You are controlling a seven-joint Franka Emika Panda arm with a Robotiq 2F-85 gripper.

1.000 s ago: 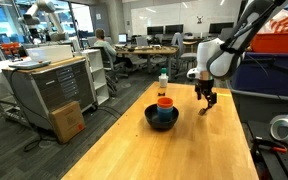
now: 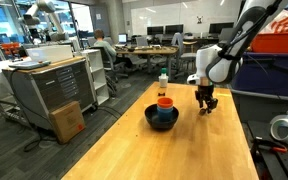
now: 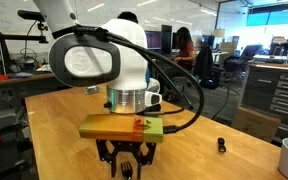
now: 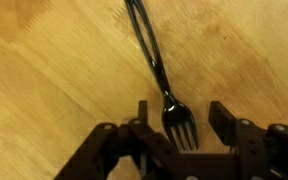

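Note:
A black fork (image 4: 161,85) lies on the wooden table, its tines toward my gripper in the wrist view. My gripper is part open, with one finger on each side of the fork's head and a gap to both. In exterior view 1 the gripper (image 2: 205,104) is low over the right side of the table. From the other side, exterior view 2 shows the gripper (image 3: 126,160) close to the tabletop, with the dark fork visible between its fingers.
On the table (image 2: 174,155), a black bowl (image 2: 161,120) stands left of the arm, with red and blue cups (image 2: 165,105) in it. A bottle (image 2: 163,82) is farther back. A small dark object (image 3: 221,145) lies apart on the table. The near tabletop is clear.
My gripper has come down a little toward the table at the fork. The bowl and cups have stayed where they were.

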